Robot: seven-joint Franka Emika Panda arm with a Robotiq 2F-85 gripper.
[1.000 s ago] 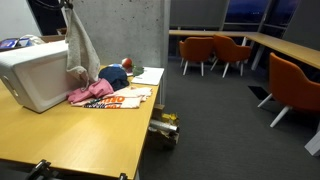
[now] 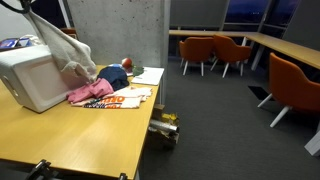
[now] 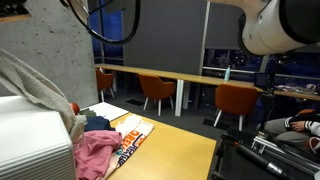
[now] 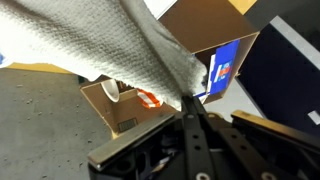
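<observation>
A pale grey-white cloth [image 2: 62, 48] hangs slantwise from the upper left in exterior view 1, its lower end beside the white bin [image 2: 40, 82]. In the wrist view, the gathered end of the cloth [image 4: 172, 62] is pinched at the tips of my gripper, which is shut on it. Exterior view 2 has the cloth [image 3: 38, 88] hanging behind and above the white bin [image 3: 32, 150]. A pink cloth [image 2: 92, 91], a dark blue cap-like item [image 2: 113, 76] and a white-orange printed cloth [image 2: 122, 98] lie on the table.
The yellow-brown table [image 2: 75, 138] is clear toward its front. White paper [image 2: 149, 76] and a red round item [image 2: 127, 63] are near the concrete pillar [image 2: 122, 30]. An open cardboard box [image 4: 128, 108] shows in the wrist view.
The upper end of the pale cloth has moved left and toward the white bin, so it now slants where it hung nearly straight. The clothes on the table have stayed put.
</observation>
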